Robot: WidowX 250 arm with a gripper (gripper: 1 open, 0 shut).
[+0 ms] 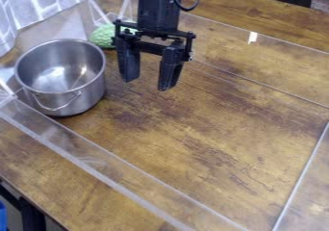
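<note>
My black gripper [148, 64] is at the upper middle, just right of the steel pot, raised over the wooden table with its two fingers spread and nothing visible between them. The steel pot [61, 66] stands at the left, empty as far as I can see, with a wire handle on its near side. A pale green ridged object [103, 38], like a melon, lies behind the arm and is partly hidden by it.
The wooden table [206, 148] is clear across the middle, front and right. Clear panel edges run along the sides and back. A patterned white cloth [33, 9] hangs at the back left.
</note>
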